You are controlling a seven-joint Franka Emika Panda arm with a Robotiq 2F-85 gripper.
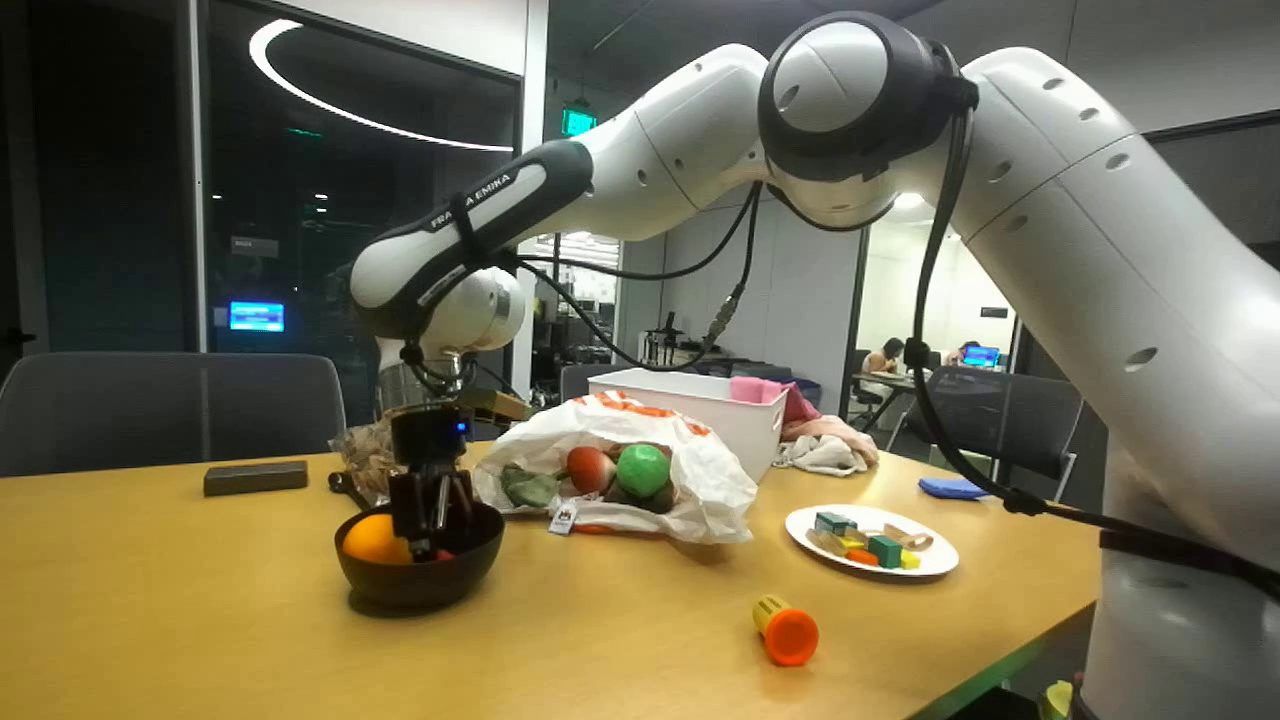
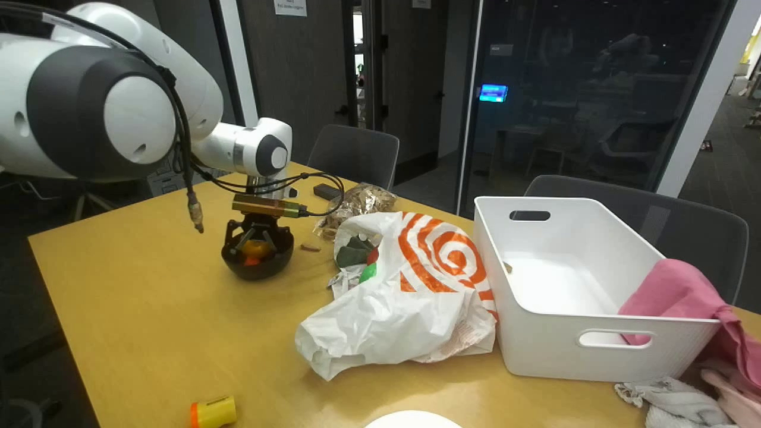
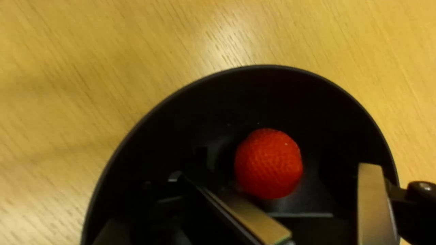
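Observation:
A black bowl point(image 1: 420, 584) stands on the table and holds an orange point(image 1: 377, 540) plus a red, rough-skinned ball-like fruit point(image 3: 268, 163). My gripper point(image 1: 441, 538) points down into the bowl. In the wrist view its fingers point(image 3: 372, 204) are apart, one near the bowl's wall at the right and the other across the lower middle. The red fruit sits just above the gap in that picture, and nothing is seen clamped. Exterior view 2 shows the orange point(image 2: 255, 248) and the gripper's dark linkage over the bowl point(image 2: 265, 268); the fingertips are hidden there.
Right of the bowl lies a white plastic bag point(image 1: 708, 486) with toy produce, with a white bin point(image 2: 606, 346) beyond. A white plate point(image 1: 806, 528) of small pieces and a yellow-orange cylinder point(image 1: 786, 632) stand farther right. The table's front left is clear.

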